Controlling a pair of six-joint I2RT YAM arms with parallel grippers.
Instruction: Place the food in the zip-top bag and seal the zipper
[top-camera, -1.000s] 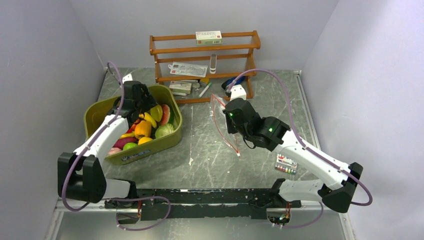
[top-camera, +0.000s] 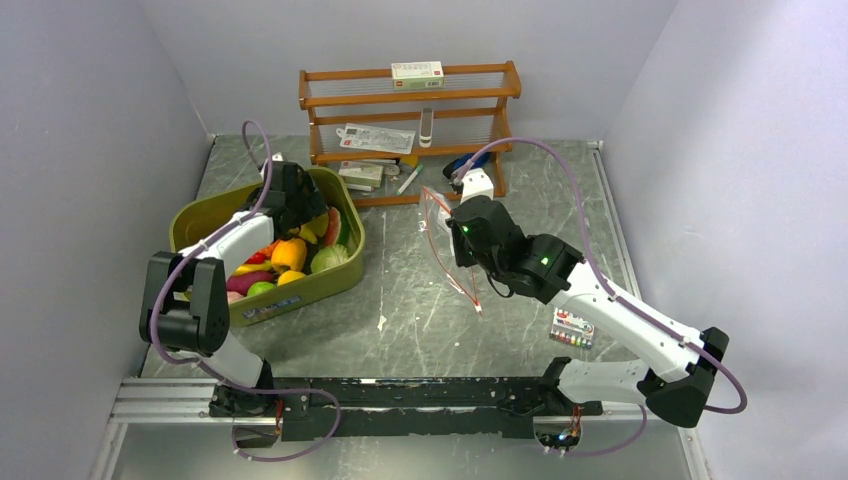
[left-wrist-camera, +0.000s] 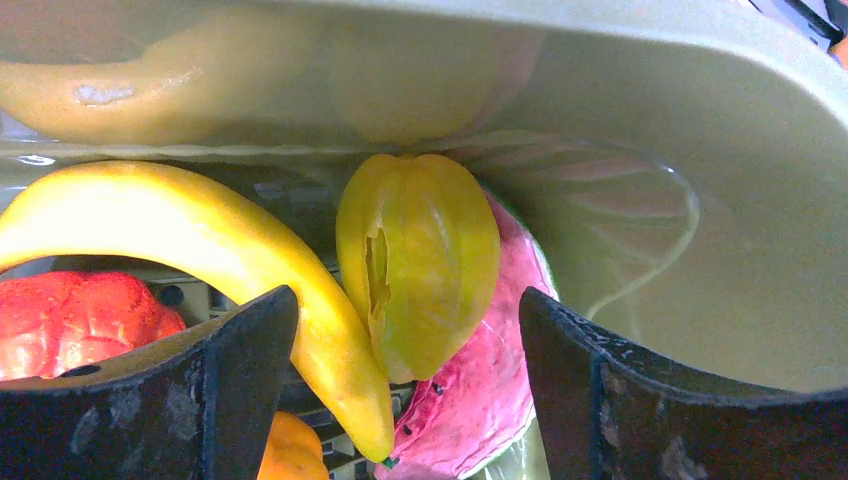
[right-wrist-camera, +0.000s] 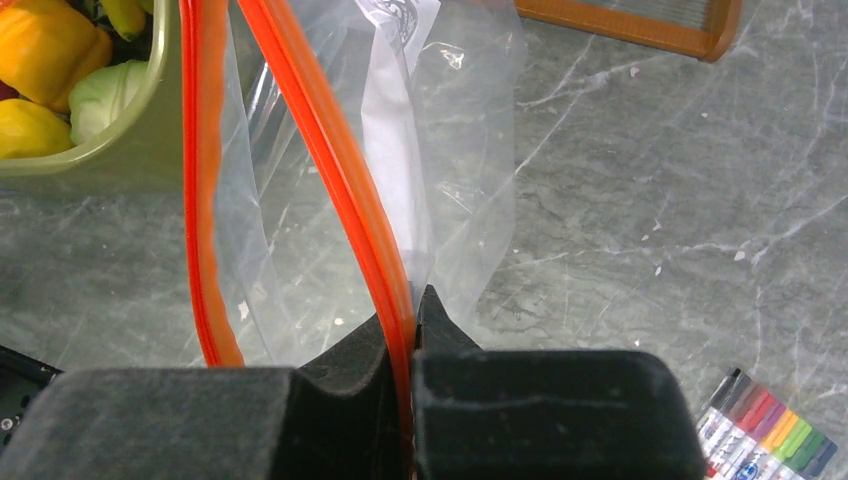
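My left gripper points down into the green bin (top-camera: 290, 305), its fingers apart on either side of a yellow ribbed fruit like a starfruit (left-wrist-camera: 445, 250). Nothing is clasped between them. A banana (left-wrist-camera: 200, 215) lies against the fruit's left side, and a pink watermelon slice (left-wrist-camera: 505, 360) lies partly beneath it. On the other side, my right gripper is shut on the orange-red zipper edge of the clear zip top bag (right-wrist-camera: 470, 150). The bag's mouth gapes, with its two zipper strips apart; no food shows inside.
In the bin are also a yellow-orange pepper (top-camera: 289, 254), a cabbage (top-camera: 330, 258) and other produce. A wooden rack (top-camera: 400, 101) stands at the back, and a marker pack (top-camera: 572, 327) lies at the right. Bare grey table (top-camera: 400, 340) separates bin and bag.
The left arm has shifted right and forward over the bin, its gripper now covering more of the yellow fruit. The bin has shifted very slightly. My right arm and the bag stay almost still.
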